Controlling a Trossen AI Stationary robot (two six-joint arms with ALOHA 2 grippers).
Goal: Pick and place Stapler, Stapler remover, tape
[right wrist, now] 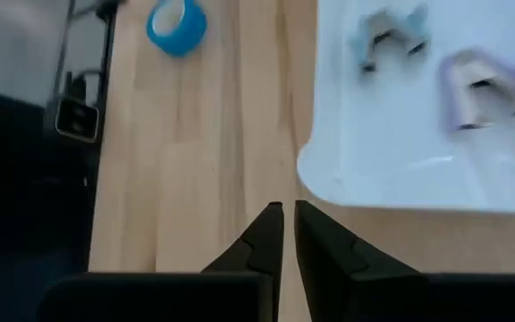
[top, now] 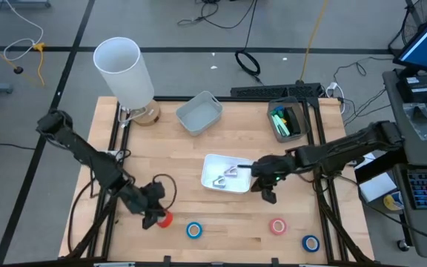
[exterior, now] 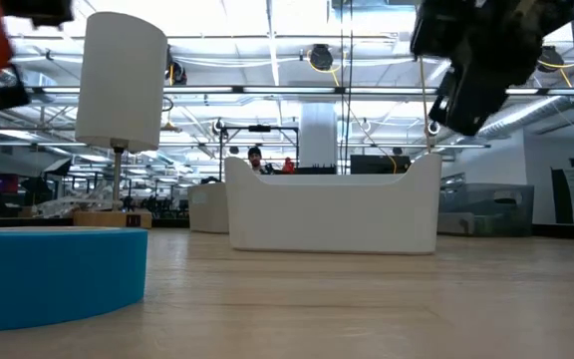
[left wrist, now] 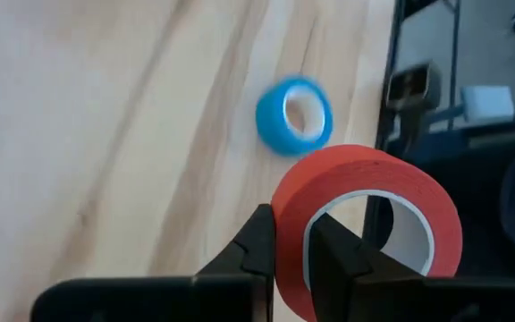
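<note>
In the left wrist view the red tape roll point(left wrist: 365, 174) is pinched at its wall by my left gripper, one finger inside the ring and one outside. The high view puts that red roll above the front left of the table. A white bin point(top: 212, 180) at mid-table holds two small stapler removers, one bluish point(right wrist: 392, 36) and one purple point(right wrist: 494, 85). My right gripper hangs empty near the bin's right side, its fingertips almost together. On the table lie a blue tape roll point(top: 193, 230), a pink tape roll point(top: 277, 226) and a dark blue tape roll point(top: 310, 243).
Behind the white bin stand a grey bin point(top: 199, 113) and a dark bin point(top: 288, 120) with green and black items. A white lamp point(top: 124, 70) rises at the back left. Bare wood lies between the white bin and the front tape rolls.
</note>
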